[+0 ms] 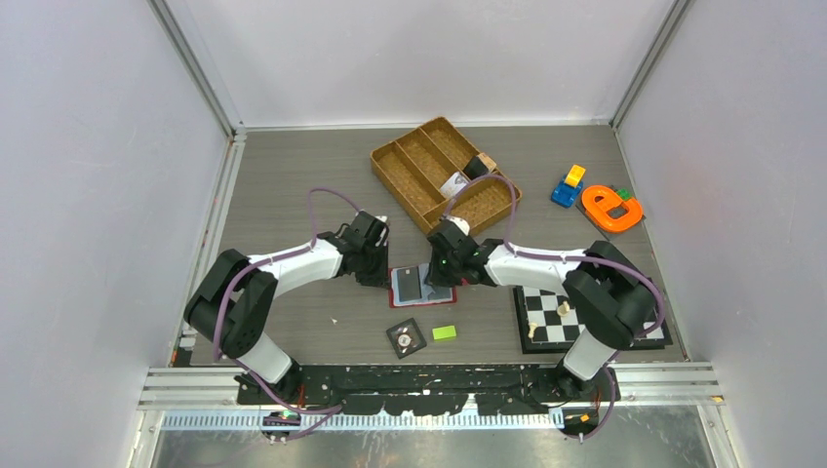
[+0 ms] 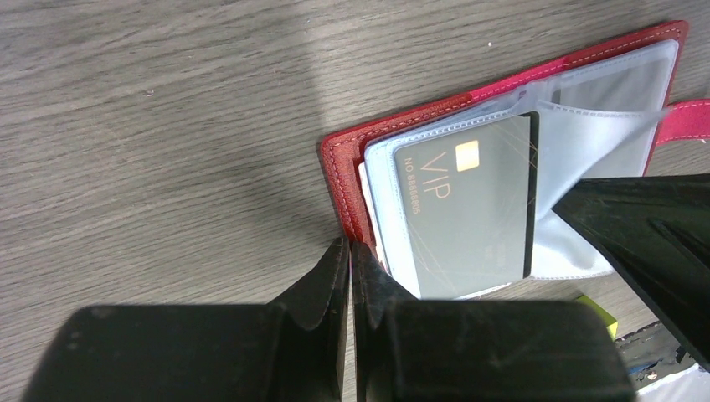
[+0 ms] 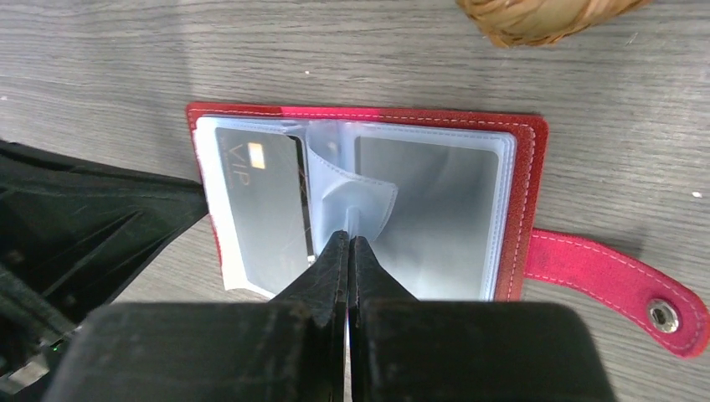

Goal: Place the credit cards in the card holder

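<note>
The red card holder (image 2: 345, 184) lies open on the table, with clear sleeves and a grey VIP card (image 2: 459, 209) in one of them. My left gripper is shut on the holder's red edge at its left end. My right gripper is shut at the middle sleeves, its tips by a lifted, folded flap of clear plastic (image 3: 352, 188); whether any plastic is between them is hard to tell.
A divided wicker tray (image 1: 400, 175) stands behind the holder. A black square object (image 1: 406, 338) and a green block (image 1: 444, 332) lie in front. A chessboard (image 1: 546, 331) and toys (image 1: 610, 207) are at the right.
</note>
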